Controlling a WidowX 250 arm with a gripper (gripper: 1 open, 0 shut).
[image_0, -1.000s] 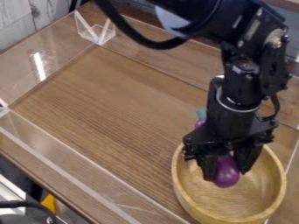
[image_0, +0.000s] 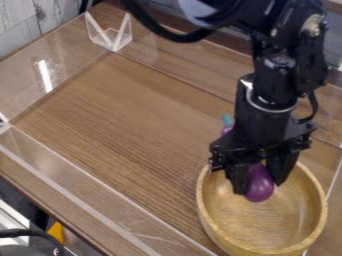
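My gripper (image_0: 259, 160) is low over a yellow bowl (image_0: 261, 232) at the lower right, shut on a purple object (image_0: 258, 185) that sits between its fingers, inside the bowl's outline. A smaller purple and teal item (image_0: 229, 125) is partly hidden behind the arm, left of the gripper.
The wooden surface (image_0: 114, 130) left of the arm is mostly clear. A clear wire-like holder (image_0: 110, 32) stands at the upper left. A clear edge strip runs along the left side, with a small yellow object (image_0: 56, 232) at the bottom.
The gripper and the purple object it holds have risen slightly in the view over the last second. The bowl looks unmoved.
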